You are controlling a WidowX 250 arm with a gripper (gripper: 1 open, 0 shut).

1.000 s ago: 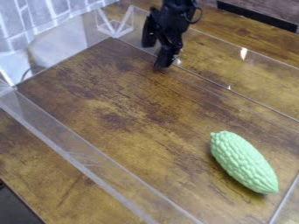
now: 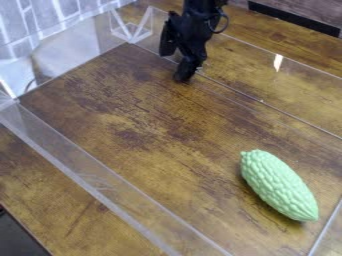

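A black robot arm reaches down from the top centre of the camera view to its gripper [image 2: 182, 62], which is low over the wooden surface [image 2: 134, 130] near the back. Its dark fingers are small against the wood, and the view shows little between them. A pale green bitter melon [image 2: 277, 184] lies at the front right, well apart from the gripper.
Clear plastic walls [image 2: 80, 170] border the work area on the left, back and right. A white-and-grey patterned cloth or surface [image 2: 40, 30] is at the back left. The middle and left of the wood are bare.
The gripper has shifted very slightly at the back; the bitter melon has not moved.
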